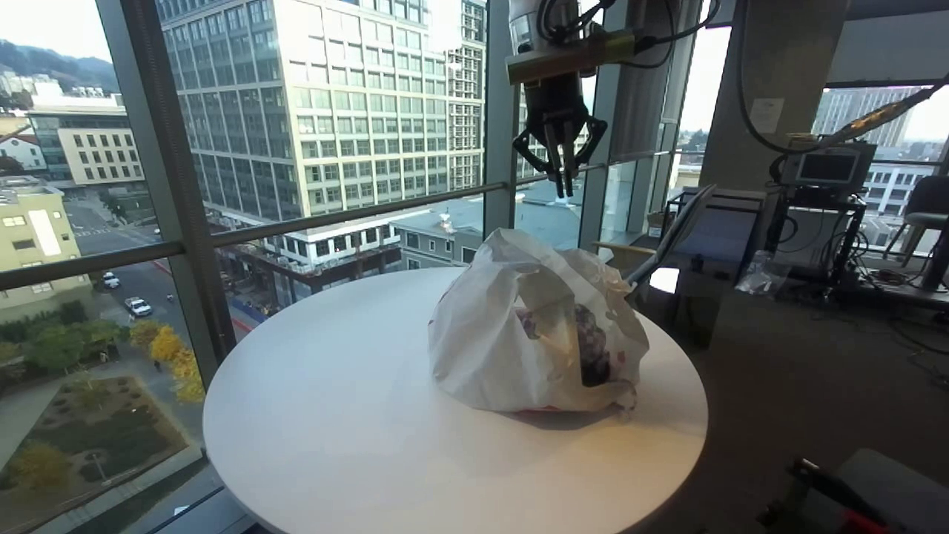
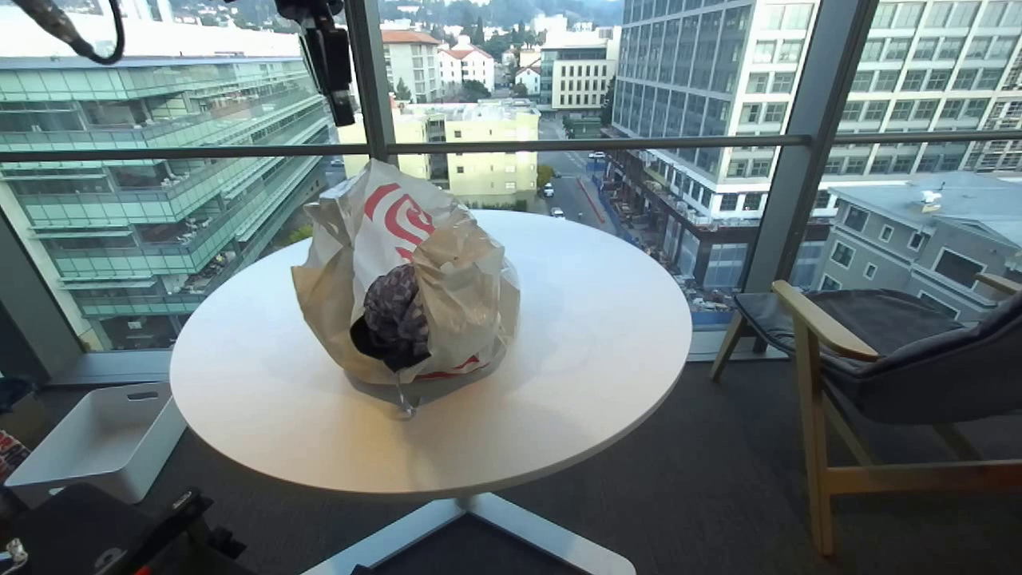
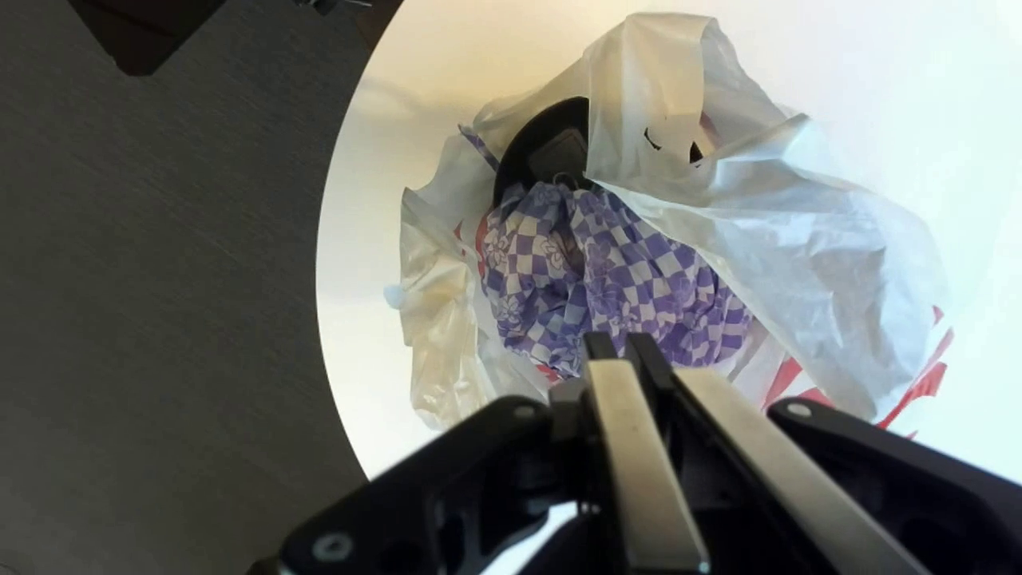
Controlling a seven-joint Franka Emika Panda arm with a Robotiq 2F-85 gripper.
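A crumpled white plastic bag (image 1: 498, 338) with red print stands on the round white table (image 1: 329, 400), its mouth open. Inside it lies purple-and-white checked cloth (image 3: 632, 278), partly covered by a fold of the bag. Beside the cloth a black rounded thing (image 3: 543, 144) shows; what it is, I cannot tell. Above the bag, clear of it, my gripper (image 1: 565, 196) points down. Its fingers are close together with a narrow gap, and nothing shows between them. In the wrist view the gripper overlaps the lower edge of the cloth.
The table's left side is bare. Large windows stand behind it. In exterior view 2, a white bin (image 2: 105, 436) sits on the floor at left and a wooden-armed chair (image 2: 833, 383) at right. A monitor on a cart (image 1: 827, 169) is at the back right.
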